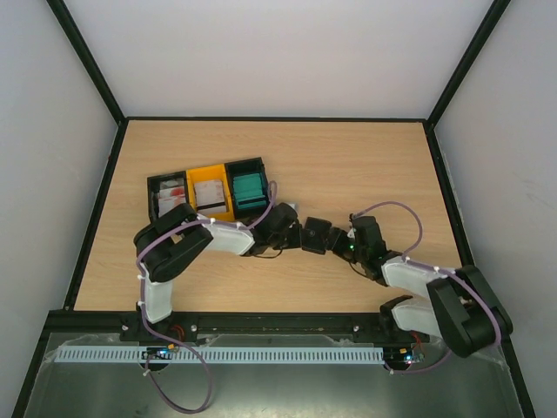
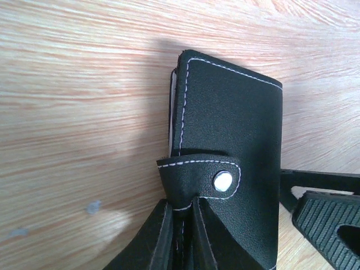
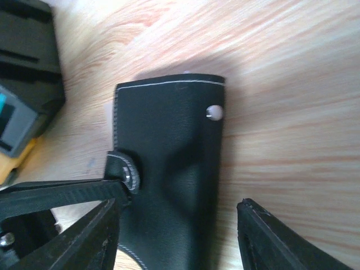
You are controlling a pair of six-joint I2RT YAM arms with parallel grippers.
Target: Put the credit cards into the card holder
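Observation:
The black card holder [image 1: 316,233] lies closed on the table between both arms, white stitching round its edge. In the left wrist view its snap flap [image 2: 199,174] is folded over the front, and a pale layer shows along the holder's left side. My left gripper is shut on the flap's strap at the holder's edge. The right gripper stands part open, its fingers [image 3: 250,216] apart on either side of the holder's body, without visible grip. In the top view, white-and-red cards [image 1: 171,196] and pale cards [image 1: 209,193] sit in the box.
A box with black [image 1: 151,198], yellow [image 1: 205,170] and black compartments stands at the back left; teal cards [image 1: 249,188] fill the right one. The left arm passes close in front of it. Bare table [image 1: 357,157] stretches behind and to the right.

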